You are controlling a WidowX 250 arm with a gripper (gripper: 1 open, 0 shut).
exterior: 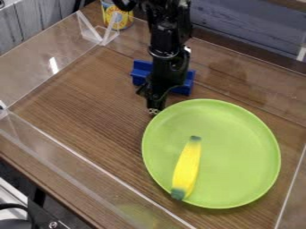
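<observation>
The black gripper (156,101) hangs low over the wooden table, its fingertips beside a blue block-like object (182,85) and just above and left of the green plate (239,143). It is shut, with nothing clearly visible between its fingers; its tips are dark and small. The arm hides part of the blue object. A yellow banana-shaped item (187,167) lies lengthwise on the plate, left of its middle.
A yellow can (116,16) stands at the back left behind clear plastic bracing. Clear panels edge the table. Bare wood (84,107) is free at the left, and some at the back right.
</observation>
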